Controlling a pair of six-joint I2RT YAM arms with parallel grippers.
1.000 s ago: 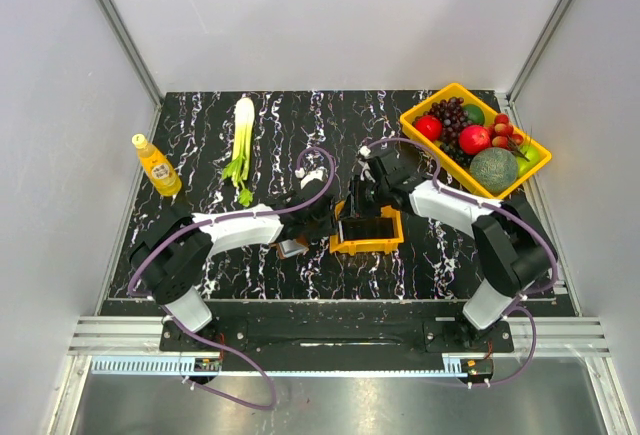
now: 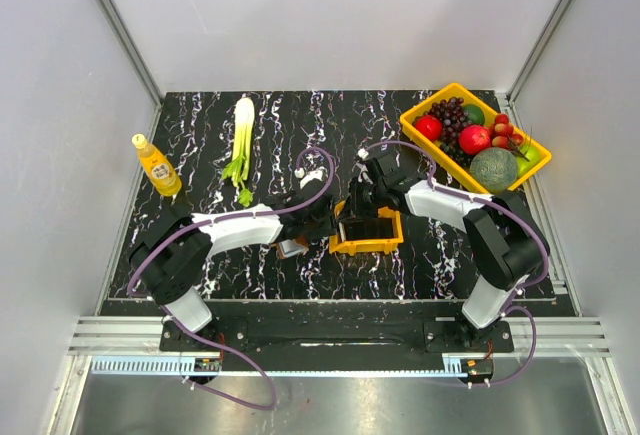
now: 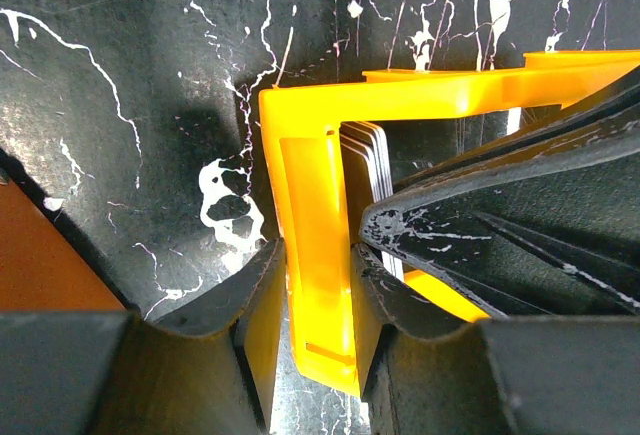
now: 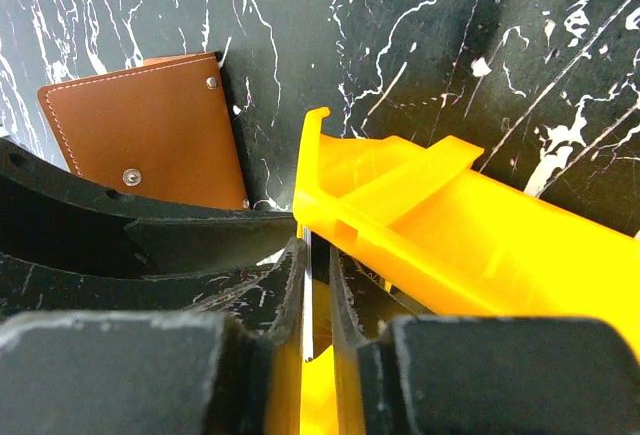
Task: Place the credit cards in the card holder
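Observation:
White-edged cards [image 3: 378,170] stand as a thin stack against the inner wall of a small yellow box [image 2: 366,248]. My left gripper is shut on that box's side wall, one finger on either side. Over the box, my right gripper is part open, its fingers a narrow gap apart. A thin white card edge [image 4: 308,300] shows between them, close to the left finger; a gap is visible on its other side. The brown leather card holder [image 4: 145,135] lies flat on the table left of the box, partly covered by the left arm in the top view.
A larger yellow basket of fruit [image 2: 408,118] stands at the back right. Celery [image 2: 241,145] and a yellow bottle [image 2: 157,165] lie at the back left. The back middle of the dark table is clear.
The right arm has shifted slightly left and lower over the box since a second ago. My left arm, the box and the card holder look unmoved.

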